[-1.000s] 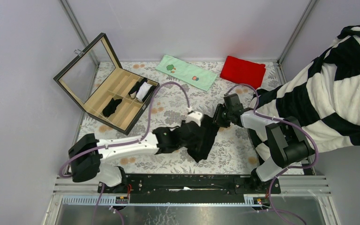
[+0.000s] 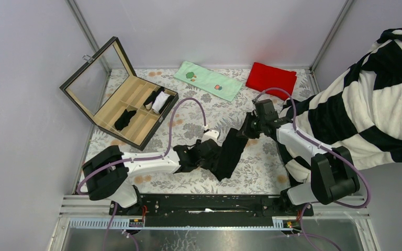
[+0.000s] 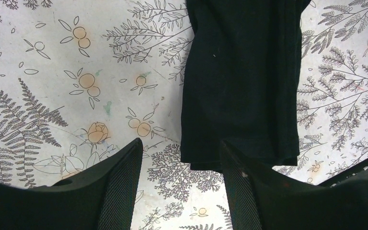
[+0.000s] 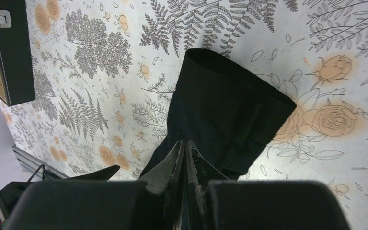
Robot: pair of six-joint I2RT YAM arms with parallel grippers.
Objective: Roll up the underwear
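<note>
The black underwear (image 2: 231,155) lies as a long flat strip, slanting across the patterned table between my arms. Its near end, with doubled edges, shows in the left wrist view, where my left gripper stands open; the right finger overlaps a corner of the fabric and the left one is over bare table. At the strip's far end is my right gripper. Its fingers are drawn close together over the black underwear (image 4: 215,96), whose open-mouthed end spreads out ahead of them. Whether any fabric is between them is hidden, black against black.
A divided box (image 2: 136,137) with its lid up stands at the left, holding dark and white rolled items. A green cloth (image 2: 209,81) and a red cloth (image 2: 271,80) lie at the back. A checkered blanket (image 2: 366,115) covers the right side.
My left gripper has shifted slightly left and toward the near end of the strip. My right arm has shifted slightly, and its fingers have come closer together. The underwear looks unmoved.
</note>
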